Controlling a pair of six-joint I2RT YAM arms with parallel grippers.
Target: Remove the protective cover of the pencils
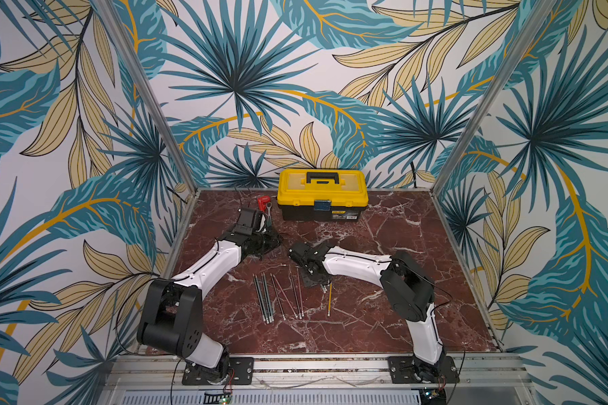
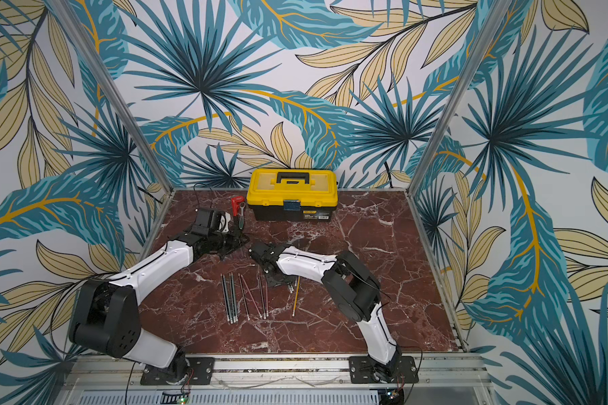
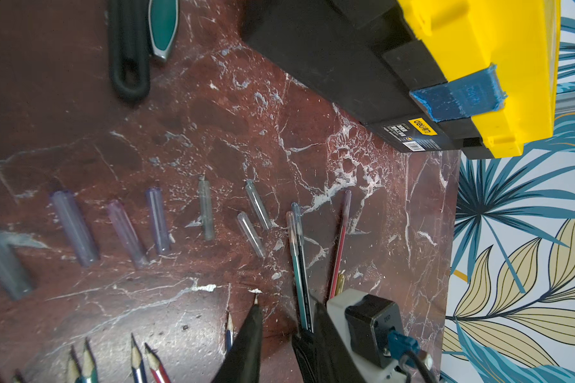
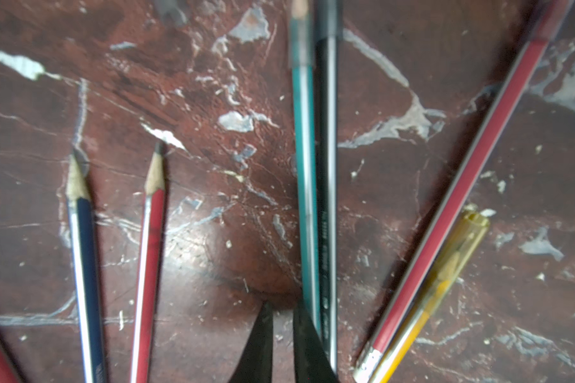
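Observation:
Uncapped pencils lie in a row, among them a navy pencil [image 4: 84, 268] and red pencil [image 4: 149, 268]. Several loose clear covers, including a purple one [image 3: 74, 226], lie apart from their tips. A teal pencil [image 4: 303, 140], black pencil [image 4: 327, 140], long red pencil [image 4: 469, 172] and yellow pencil [image 4: 414, 325] have covers on. My left gripper is open with nothing visible between its fingers, over the table behind the pencils. My right gripper is shut, nothing visible between its fingers, beside the lower part of the teal pencil.
A yellow-black toolbox [image 1: 323, 189] stands at the back, with a red-handled tool [image 1: 264, 201] left of it. The table's back right [image 1: 405, 222] is clear. My two arms' front ends are close together at the middle.

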